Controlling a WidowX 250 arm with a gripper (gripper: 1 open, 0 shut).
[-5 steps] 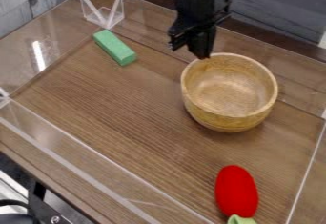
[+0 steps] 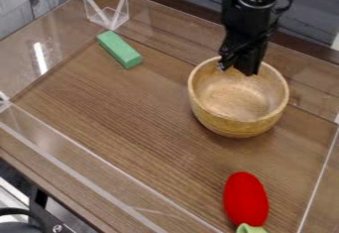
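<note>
My gripper (image 2: 249, 66) hangs over the back part of a wide tan bowl (image 2: 236, 108) at right of centre, its fingertips at or just inside the rear rim. It is shut, with nothing visible between its fingers.
A green block (image 2: 118, 50) lies at the upper left, below a clear wire-like item (image 2: 109, 13). A red oval object (image 2: 247, 197) with a green piece below it sits at the bottom right. The wooden table is clear at the centre left.
My gripper has moved to the right and somewhat down, from the bowl's back left to over its back middle. The bowl appears unmoved.
</note>
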